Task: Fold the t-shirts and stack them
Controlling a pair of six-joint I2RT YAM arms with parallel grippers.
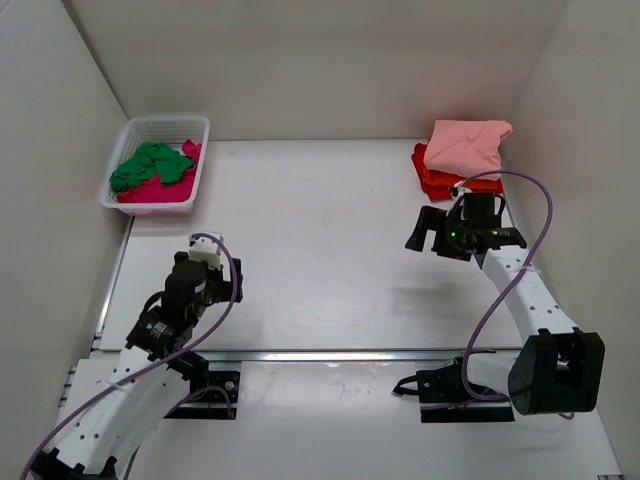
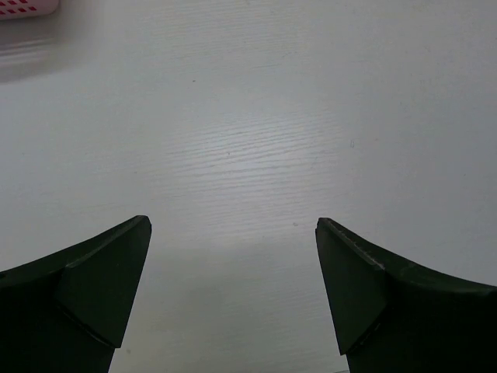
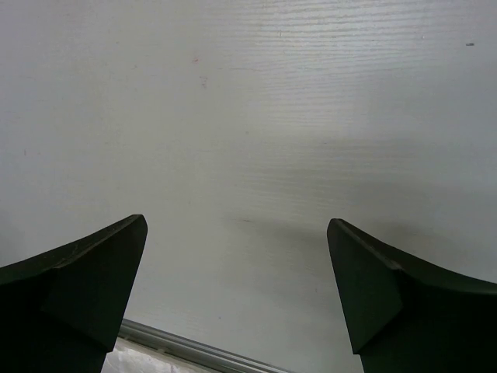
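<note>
In the top view a pink folded shirt (image 1: 467,148) lies on red folded cloth (image 1: 432,182) at the table's back right corner. At the back left, a green shirt (image 1: 150,166) and a crimson shirt (image 1: 160,193) lie crumpled in a white basket (image 1: 145,209). Over bare table at the front left is my left gripper, its fingers wide apart and empty. My right gripper also stands open above bare table, in front of the folded pile, with no cloth between its fingers.
The middle of the white table (image 1: 310,240) is clear. A metal rail (image 1: 330,355) runs along its front edge. Walls close in the left, back and right sides. Purple cables (image 1: 540,235) loop from both arms.
</note>
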